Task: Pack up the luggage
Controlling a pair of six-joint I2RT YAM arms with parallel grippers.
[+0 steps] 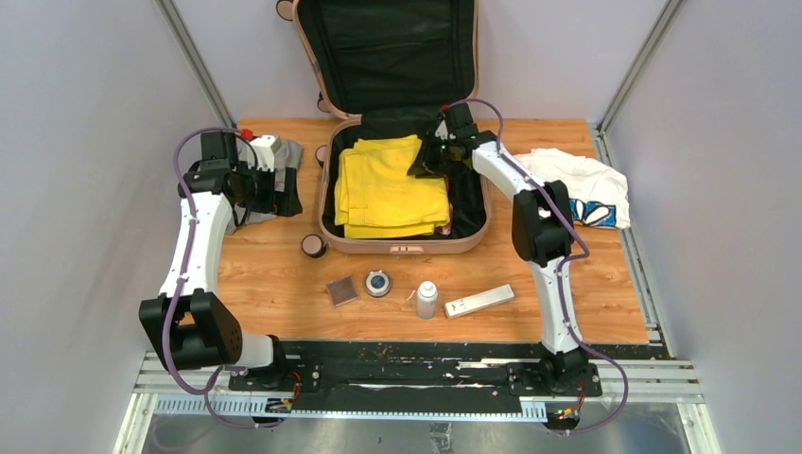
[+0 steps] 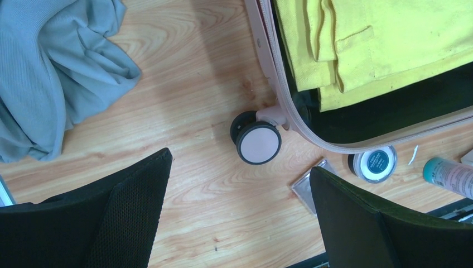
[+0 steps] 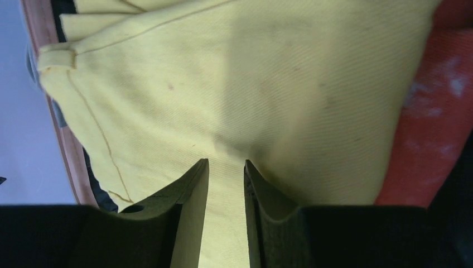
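In the top view, the pink suitcase (image 1: 407, 246) lies with its lid up. Folded yellow clothing (image 1: 383, 189) fills much of its base. Over the clothing's right part hangs my right gripper (image 1: 421, 168). The right wrist view shows its fingers a small gap apart, with yellow fabric (image 3: 167, 111) behind them; whether they touch it is unclear. A red item (image 3: 446, 95) peeks out from under the yellow edge. My left gripper stands wide open and empty, left of the suitcase, near a grey-blue cloth (image 2: 72, 72).
In front of the suitcase lie a flat square case (image 1: 342, 290), a round tin (image 1: 377, 283), a white bottle (image 1: 427, 299) and a long white box (image 1: 479, 301). A white shirt (image 1: 577, 175) lies at the right.
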